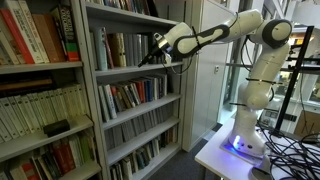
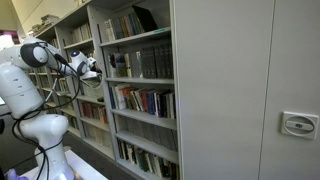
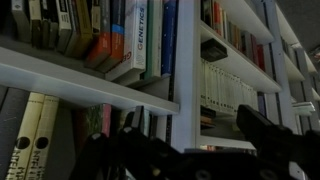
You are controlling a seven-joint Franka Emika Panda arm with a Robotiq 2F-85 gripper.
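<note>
My gripper (image 1: 149,59) is held out at the end of the raised arm, in front of the bookshelf, near the level of its upper shelves. In exterior view 2 the gripper (image 2: 96,74) is small and side-on, by the shelf fronts. Seen from the wrist, the two dark fingers (image 3: 133,122) stand wide apart, open, with nothing held between them. Beyond them are a shelf upright (image 3: 187,85) and rows of books, among them a white-spined book marked GENETICS (image 3: 133,45).
Books fill much of the shelves, including a row of pale matching volumes (image 1: 40,112) at left. A dark box (image 1: 56,128) lies on a left shelf. A white table (image 1: 222,160) is by the arm's base. Some shelf stretches (image 1: 140,140) are bare.
</note>
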